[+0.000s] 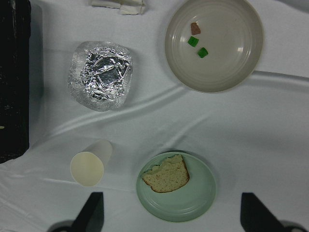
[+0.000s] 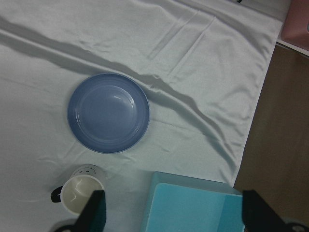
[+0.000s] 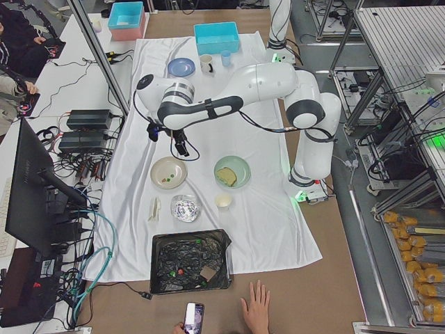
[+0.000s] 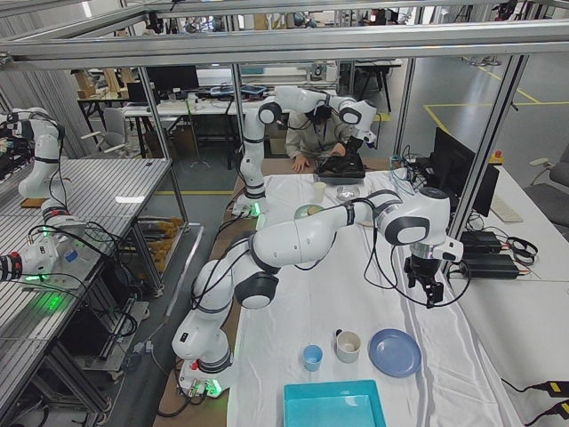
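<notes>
My left gripper hangs open above a green plate (image 1: 198, 198) with bread (image 1: 166, 179), a beige plate (image 1: 217, 75) holding small green and brown pieces, a foil dish (image 1: 100, 75), a pale cup (image 1: 87, 169) and a black-lined bin (image 1: 12, 87). My right gripper, open in the right wrist view, is over the other end of the cloth, near a blue plate (image 2: 108, 113), a white mug (image 2: 77, 193) and a turquoise tray (image 2: 188, 210). Nothing shows between either pair of fingers.
A small blue cup (image 4: 312, 356) stands by the mug. The cloth's middle is clear. A monitor (image 3: 31, 202) and cables line one side. A hand (image 3: 256, 313) and a phone (image 3: 193, 319) are at the edge beside the bin.
</notes>
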